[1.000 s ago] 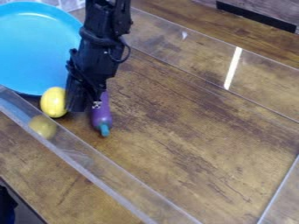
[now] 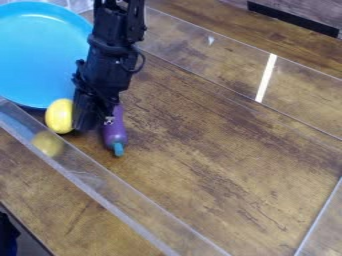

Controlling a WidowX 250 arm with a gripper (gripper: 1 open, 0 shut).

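Observation:
My black gripper [image 2: 91, 112] reaches down at the left of the camera view, low beside a yellow oval object [image 2: 59, 116] and a purple object [image 2: 115, 132] with a teal tip. The yellow object is at the left of the fingertips, the purple one at the right. The fingertips are dark and partly hidden, and I cannot see anything held between them. A large blue round plate [image 2: 34, 55] lies behind at the upper left.
A clear plastic wall runs diagonally along the lower left, close to the yellow object. The wooden floor [image 2: 234, 160] to the right is bare, bordered by more clear walls.
The gripper has shifted slightly over the last second, staying low between the two objects. The purple object has moved a little.

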